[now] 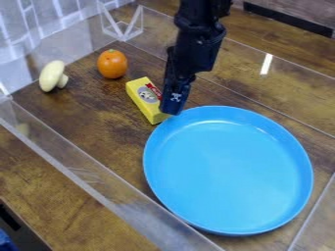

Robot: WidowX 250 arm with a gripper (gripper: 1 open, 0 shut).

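The black gripper (pixel 174 96) reaches down from the top centre, open, its fingertips low beside the right side of a yellow box (pixel 148 102) with a printed label. Whether the fingers touch the box is hard to tell. A large blue plate (pixel 228 173) fills the lower right, just in front of the gripper.
An orange round object (pixel 113 65) sits behind the box at upper left, with a white toy mushroom (pixel 53 76) further left. A clear plastic edge runs along the left. Bare wooden table lies at upper right and lower left.
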